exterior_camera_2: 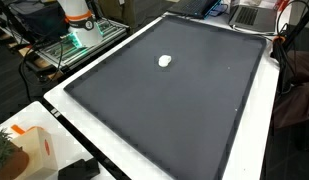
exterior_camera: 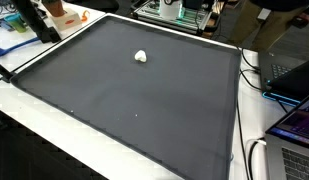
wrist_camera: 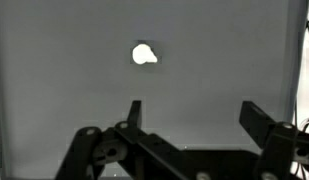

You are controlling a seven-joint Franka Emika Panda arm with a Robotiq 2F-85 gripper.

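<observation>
One small white object (exterior_camera: pixel 141 56) lies alone on the dark grey board (exterior_camera: pixel 134 100), towards its far side in exterior view 1. In exterior view 2 the same white object (exterior_camera_2: pixel 164 61) shows left of the board's middle; what it is cannot be made out. My gripper is open in the wrist view, its two black fingers wide apart with nothing between them. The white object (wrist_camera: pixel 144 54) is beyond the fingertips there, up and to the left, apart from the gripper. Neither exterior view shows the gripper's fingers.
A laptop (exterior_camera_2: pixel 258 14) with cables stands past the board's far edge in exterior view 2. The white-and-orange robot base (exterior_camera_2: pixel 82 22) is at the upper left. A potted plant (exterior_camera_2: pixel 6 155) occupies the near left corner. Most of the board is bare.
</observation>
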